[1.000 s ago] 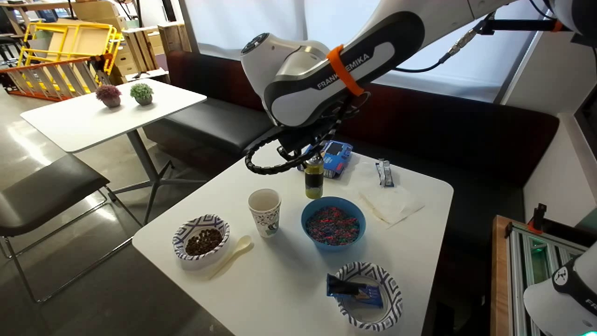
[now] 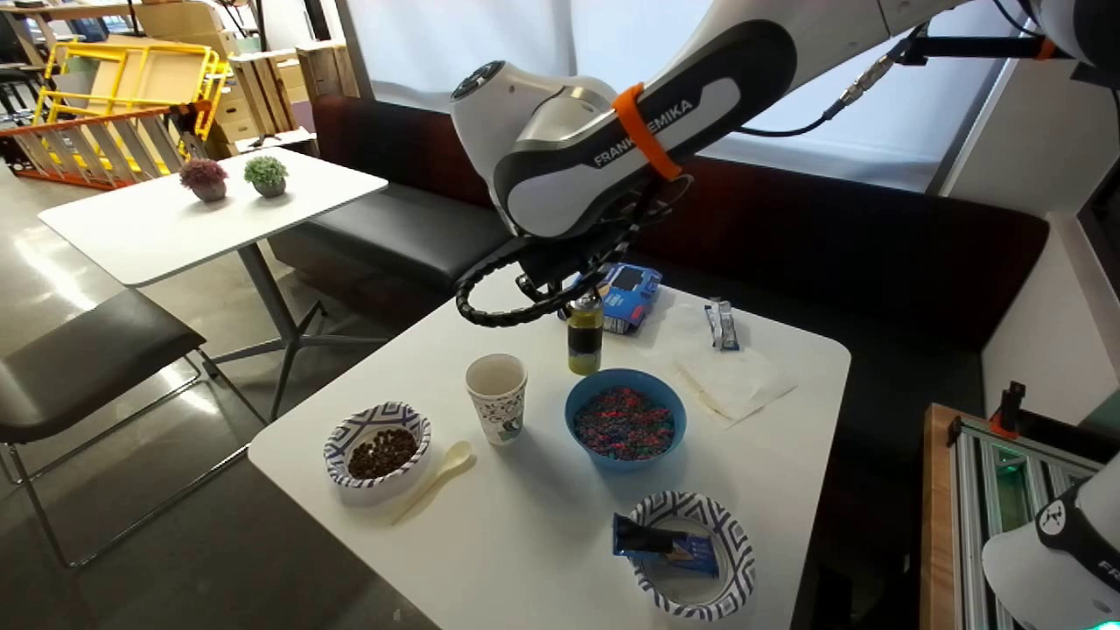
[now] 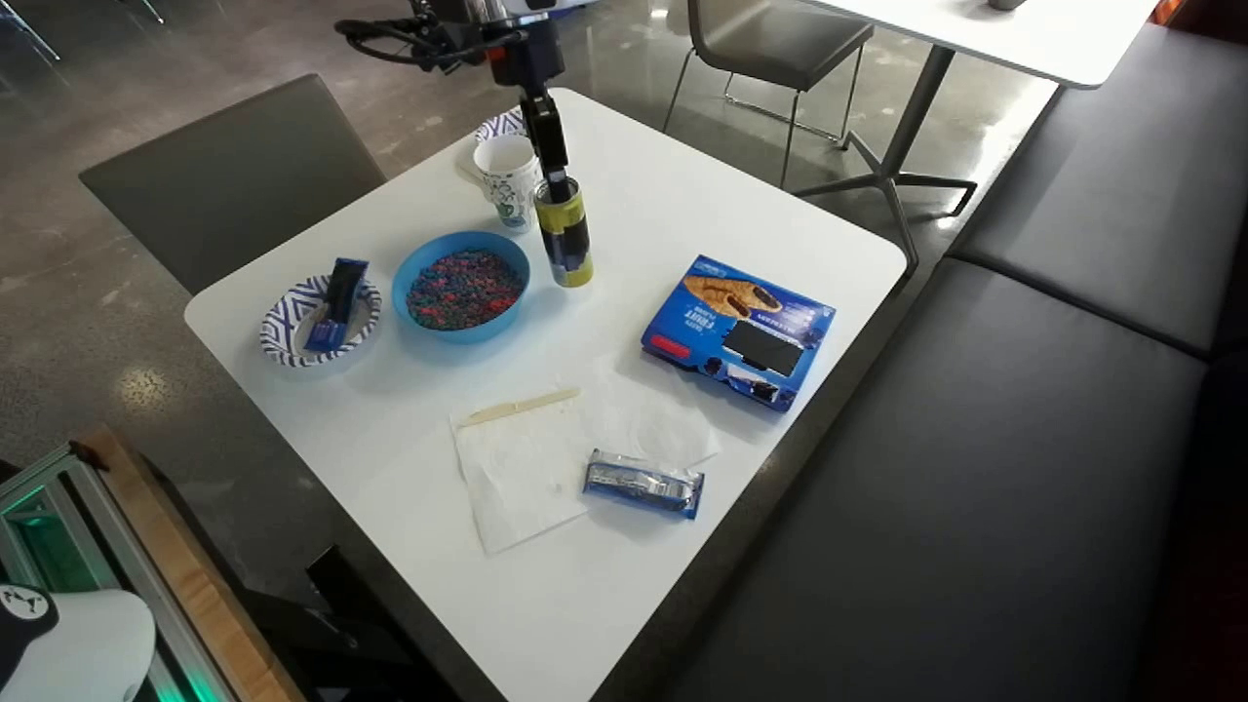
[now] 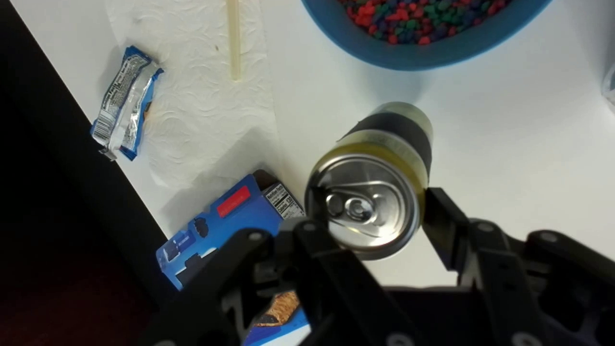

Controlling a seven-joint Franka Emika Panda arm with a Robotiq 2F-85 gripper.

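Observation:
A yellow-green can with a dark band (image 3: 566,242) stands upright near the middle of the white table, close behind the blue bowl. My gripper is shut on this can at its top, one finger on either side of the rim. The wrist view looks down on its silver lid (image 4: 375,187) and pull tab. From the second exterior view, the dark fingers (image 3: 557,182) reach down to the can's top. In the first exterior view, the can (image 2: 584,341) is partly covered by the arm and its cable. Whether its base touches the table I cannot tell.
Close by are a paper cup (image 2: 498,404) and a blue bowl of colourful bits (image 2: 626,420). Patterned bowls (image 2: 416,411) (image 2: 742,551), a spoon (image 2: 436,481), a blue snack box (image 3: 743,333), napkins (image 3: 515,497) and a wrapped bar (image 3: 643,484) lie around. Bare table shows between cup and box.
Within the first exterior view, the can has shifted very slightly left and down, together with the gripper. The other things on the table stay put.

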